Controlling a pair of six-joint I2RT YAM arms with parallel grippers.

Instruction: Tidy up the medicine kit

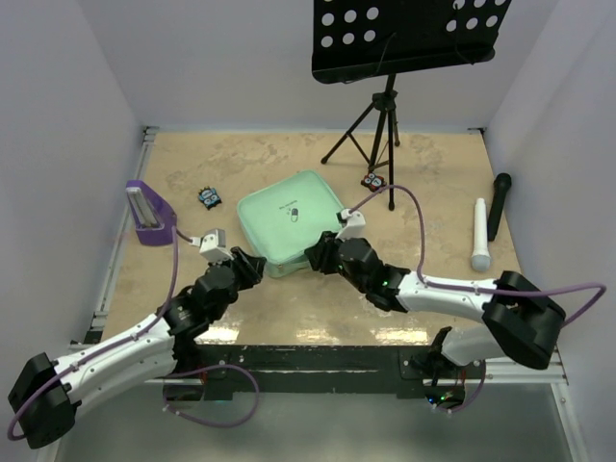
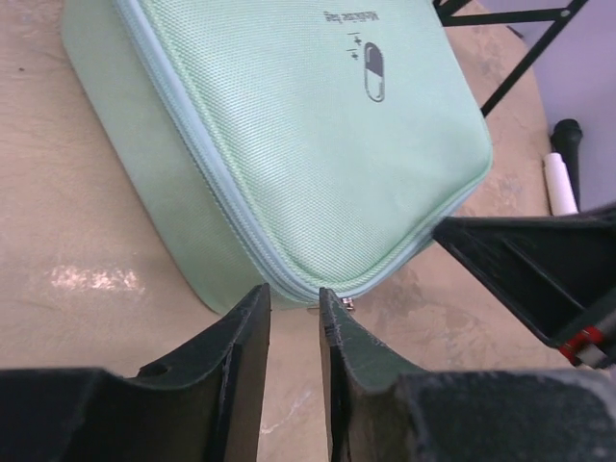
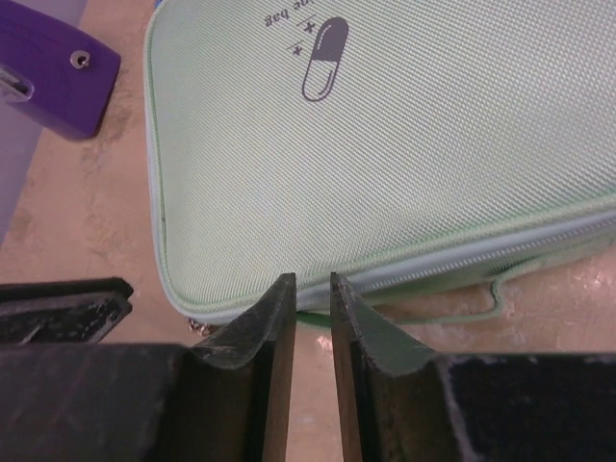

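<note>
The medicine kit, a mint-green zipped bag (image 1: 289,214) with a pill symbol, lies closed and angled on the table. At its front left corner is my left gripper (image 1: 258,267), its fingers apart with a clear gap. A small metal zipper pull (image 2: 347,304) shows close beside the left fingertips (image 2: 328,295), at the bag's corner. My right gripper (image 1: 313,258) is at the bag's front edge, part open. Between its fingers the bag's rim is visible, and a green strap (image 3: 452,317) runs behind; contact with the rim cannot be told.
On the left stands a purple holder (image 1: 151,214), with a small dark item (image 1: 209,197) nearby. Behind the bag is a black tripod stand (image 1: 385,125). A white tube (image 1: 481,236) and a black microphone (image 1: 499,205) lie at the right. The front table strip is bare.
</note>
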